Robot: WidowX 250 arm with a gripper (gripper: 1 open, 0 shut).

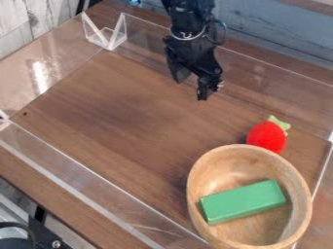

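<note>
My black gripper (196, 80) hangs over the back middle of the wooden table (117, 117); whether its fingers are open or shut is too small and dark to tell. At the lower right a wooden bowl (209, 180) holds a green block (243, 199). A red object with a small green top (266, 136), like a strawberry or tomato, lies just behind the bowl, well below and to the right of my gripper.
A clear plastic holder (107, 31) stands at the back left. Clear strips run along the table's edges, with a wall behind. The table's left and middle are bare.
</note>
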